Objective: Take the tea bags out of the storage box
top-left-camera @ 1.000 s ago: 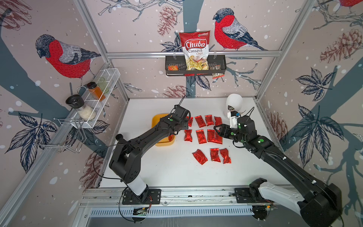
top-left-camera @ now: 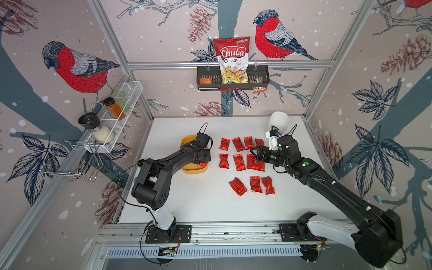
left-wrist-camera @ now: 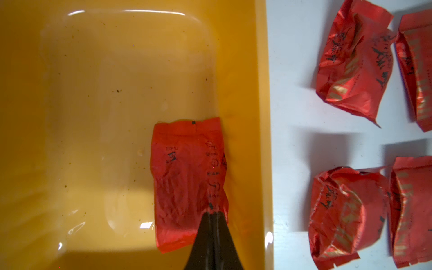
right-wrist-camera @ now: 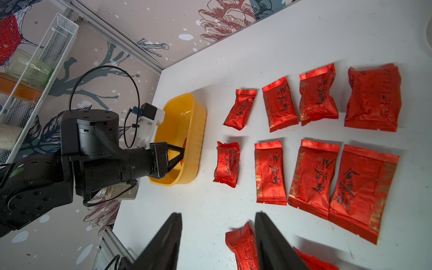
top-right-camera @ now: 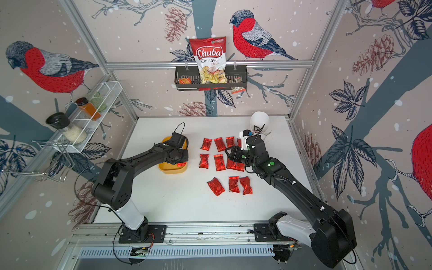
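Observation:
The yellow storage box [right-wrist-camera: 194,139] stands at the table's left. In the left wrist view a red tea bag [left-wrist-camera: 186,175] lies flat inside it against the right side. My left gripper is shut, its tips over that bag's lower edge, nothing visible between them. Several red tea bags lie outside on the table, such as one [right-wrist-camera: 227,164] beside the box and one [right-wrist-camera: 270,173] further right. My right gripper is part open above these bags, with nothing seen held between its fingers.
A wire shelf [top-left-camera: 108,135] with jars hangs on the left wall. A dark rack [top-left-camera: 207,85] with a chips bag is on the back wall. A white object [top-left-camera: 279,120] stands at back right. The table's front is clear.
My left arm has moved left and down into the box over the past second. My right arm has moved slightly left.

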